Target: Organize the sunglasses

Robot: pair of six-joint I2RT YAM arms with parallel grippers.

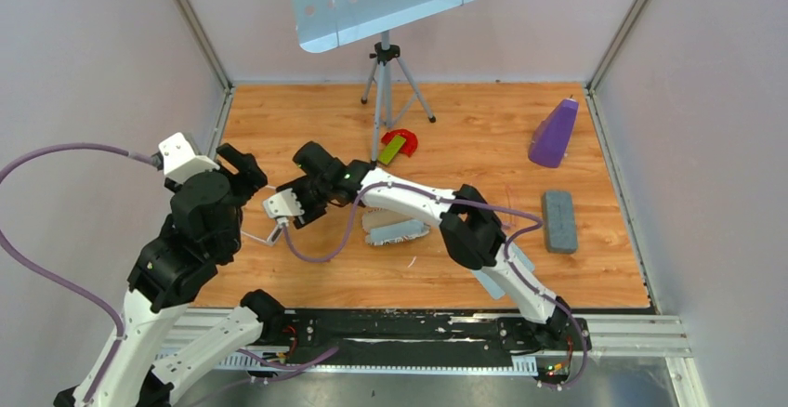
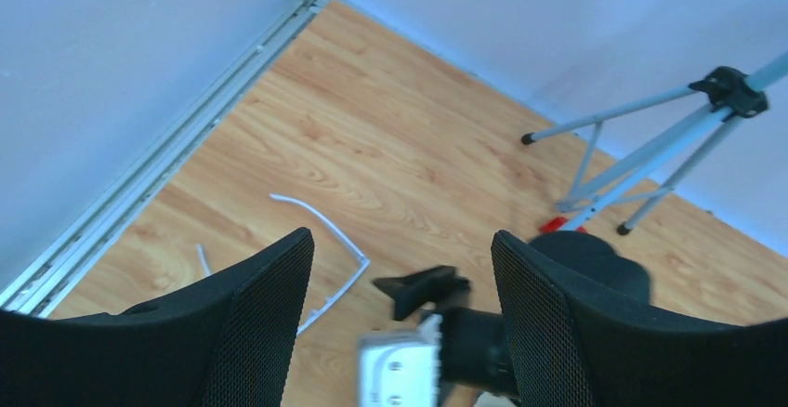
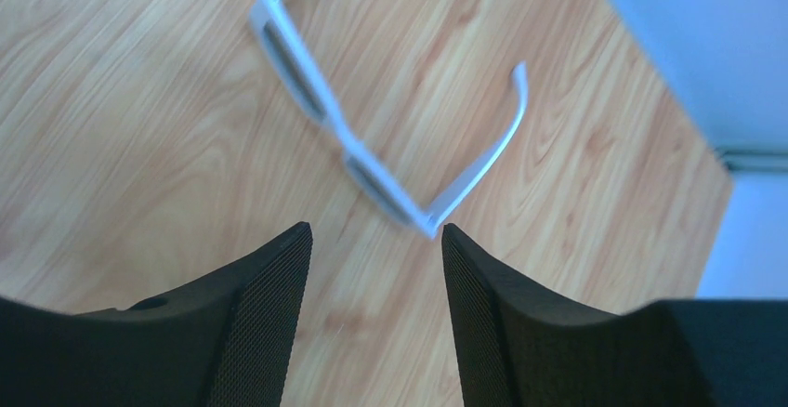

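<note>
A pair of pale-framed sunglasses (image 1: 275, 236) lies on the left of the wooden table with its temples spread. The right wrist view shows the sunglasses (image 3: 302, 77) whole but for one temple's end, beyond the fingers. My right gripper stands open above the table, nothing between its fingertips. My left gripper is open and empty too, held at the left side; its fingers cover part of the sunglasses (image 2: 346, 286). At mid-table rests an open case (image 1: 397, 231), brown and grey-blue. A light blue cloth (image 1: 488, 283) is partly hidden under the right arm.
A tripod stand (image 1: 387, 82) rises at the back, with a red item (image 1: 410, 141) and a green block (image 1: 391, 150) near its leg. On the right are a grey block (image 1: 559, 222) and a purple object (image 1: 555, 134). Free table lies between the case and the right wall.
</note>
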